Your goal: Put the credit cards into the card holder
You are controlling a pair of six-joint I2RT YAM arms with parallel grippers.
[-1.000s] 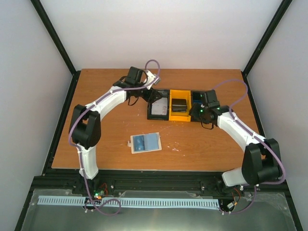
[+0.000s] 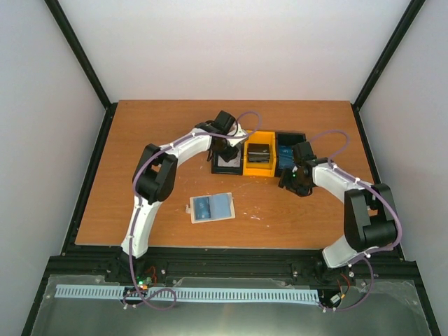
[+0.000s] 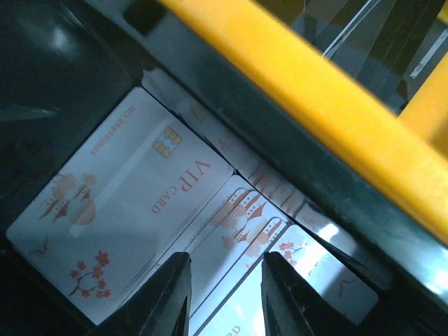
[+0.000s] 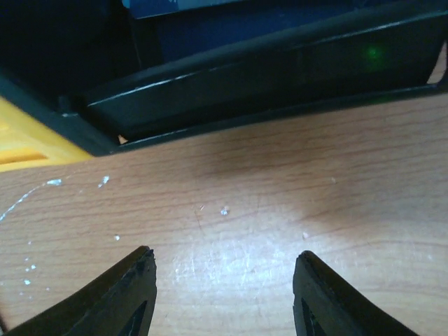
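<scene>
Several white VIP cards (image 3: 126,182) lie overlapping in the left black bin (image 2: 215,169), the nearest ones slanting across the left wrist view. My left gripper is over them with its fingertips a moderate gap apart; cards show beneath the gap, and whether one is pinched is unclear. The blue and white card holder (image 2: 212,208) lies spread flat on the table at front, left of centre. My right gripper is above bare wood in front of the right black bin (image 4: 280,91), fingers well apart, nothing between them.
Between the black bins stands a yellow bin (image 2: 260,171) with dark items (image 2: 258,152). Blue items (image 2: 285,155) lie in the right bin. The wooden table (image 2: 280,224) is clear around the card holder and front right.
My left gripper has moved right and down from the left bin's back left edge to over the cards. The right arm shifted slightly toward the front, off the right bin.
</scene>
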